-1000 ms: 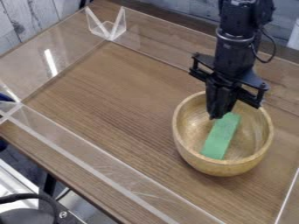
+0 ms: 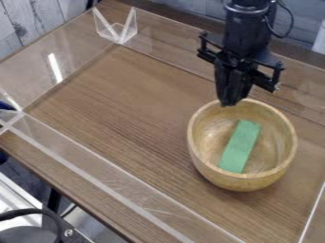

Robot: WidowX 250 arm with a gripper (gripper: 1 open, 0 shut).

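Observation:
A round beige bowl (image 2: 203, 133) stands on the right of the wooden table, a green oblong block (image 2: 238, 147) lying inside it. My black gripper (image 2: 231, 99) hangs over the back rim of the bowl, above and behind the block and apart from it. How far its fingers are open is hard to make out, and I see nothing held between them.
A clear plastic holder (image 2: 116, 27) sits at the back left. Black cables and part of a mount are at the bottom left corner. The middle and left of the table are clear.
My gripper has risen away from the green block toward the back of the bowl. The block sits just as before in the bowl.

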